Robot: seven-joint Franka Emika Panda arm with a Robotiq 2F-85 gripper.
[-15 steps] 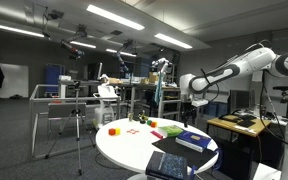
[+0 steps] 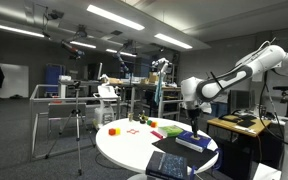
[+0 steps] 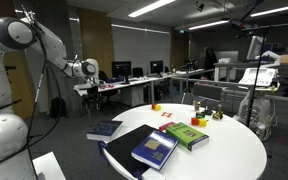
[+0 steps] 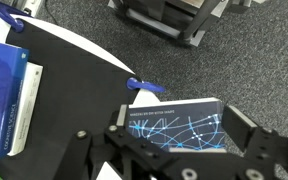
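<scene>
My gripper is open, and nothing shows between its fingers. In the wrist view a dark book with a blue line pattern (image 4: 174, 122) lies beneath the fingers, partly covered by them. The same dark book (image 2: 168, 165) is closest to the camera in exterior view 1, and at the table's far left in exterior view 2. A blue book (image 3: 154, 150) rests on the black mat (image 4: 69, 90). The gripper (image 2: 194, 130) hangs above the table near that blue book in exterior view 1.
Beyond the blue book lies a green book (image 3: 186, 137). Several small red and yellow items stand farther along the white round table (image 3: 229, 155). Blue clips (image 4: 146, 85) sit at the mat's edge. A tripod (image 2: 78, 125) stands on the carpet left of the table.
In exterior view 1 the arm has come down and nearer the camera, bringing the gripper lower over the table. The books have not visibly moved.
</scene>
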